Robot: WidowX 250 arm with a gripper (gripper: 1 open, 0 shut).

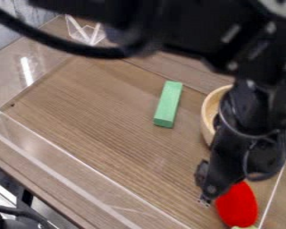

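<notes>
My black gripper (207, 183) hangs at the right, angled downward, its fingertips just above and left of a red object (238, 207) near the bottom edge. The gripper is open, and the red object is partly hidden behind it. A wooden bowl (211, 107) is mostly hidden behind the arm. A green block (167, 105) lies on the wooden table (86, 121) left of the bowl.
Clear tape or plastic strips run along the left and front of the table. The middle left of the table is free. Dark cables and metal show at the lower left corner, beyond the table's edge.
</notes>
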